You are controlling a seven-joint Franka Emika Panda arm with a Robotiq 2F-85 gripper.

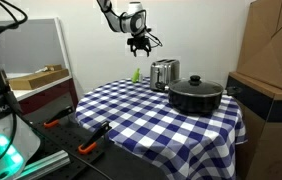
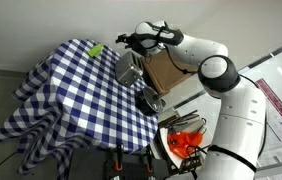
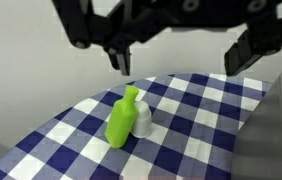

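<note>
High above the far part of the checked table, my gripper [image 1: 140, 49] is open, its fingers apart and empty. Beneath it stands a green bottle [image 3: 122, 120], with a small white object [image 3: 142, 119] right beside it in the wrist view. Both are clear of the fingers [image 3: 121, 58]. A silver toaster [image 1: 165, 75] is to the bottle's right in exterior view 1, and its side fills the lower right of the wrist view. A black lidded pot [image 1: 196, 97] sits nearer and farther right.
The blue-and-white checked cloth [image 1: 131, 115] is bare across its near and middle parts. Cardboard boxes [image 1: 269, 85] rise beyond the table's right side. My robot arm's base [image 1: 6, 125], with orange-marked clamps beside it, occupies the near left.
</note>
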